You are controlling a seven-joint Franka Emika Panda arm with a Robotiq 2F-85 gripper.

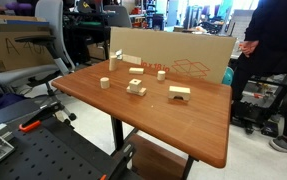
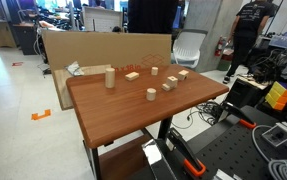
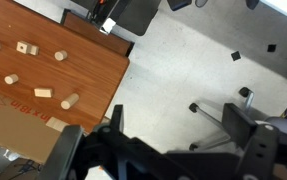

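Note:
Several pale wooden blocks stand apart on a brown table [image 1: 198, 125]. In exterior view 1 a flat block [image 1: 179, 93] lies toward the right, and a small stack of blocks [image 1: 135, 87] sits near the middle. A short cylinder [image 1: 105, 83] stands at the near left, another cylinder [image 1: 161, 75] farther back. The tall cylinder [image 2: 110, 77] is clearest in exterior view 2. My gripper hangs over bare floor, off to one side of the table in the wrist view. Its dark fingers [image 3: 116, 120] are wide apart with nothing between them.
A cardboard panel [image 1: 178, 52] borders the table's back edge. The dark work surface [image 1: 53, 155] with cables and clamps lies at the near side. A person [image 1: 273, 45] stands at the right, and an office chair [image 1: 23, 60] at the left.

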